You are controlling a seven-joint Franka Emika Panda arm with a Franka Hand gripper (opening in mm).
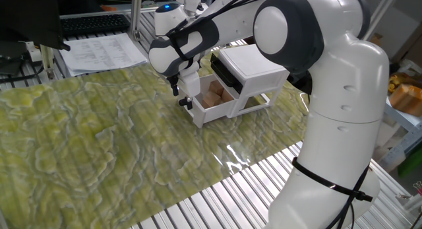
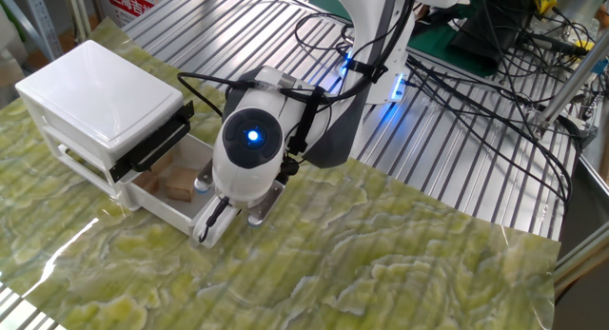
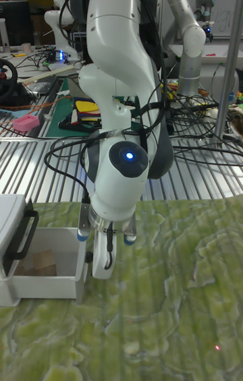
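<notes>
A white drawer unit stands on the green marbled sheet, its lower drawer pulled out. Several light-brown wooden blocks lie inside that drawer; in exterior view 2 a block shows near the drawer's middle. My gripper is low at the outer end of the drawer, close against its front panel. Its dark fingertip part shows there, but whether it touches the panel is unclear. From above, the white hand covers the fingers, so the gap between them is hidden.
A black handle juts from the unit's closed upper part, above the open drawer. Paper sheets and a keyboard lie beyond the green sheet. That sheet is bare away from the unit.
</notes>
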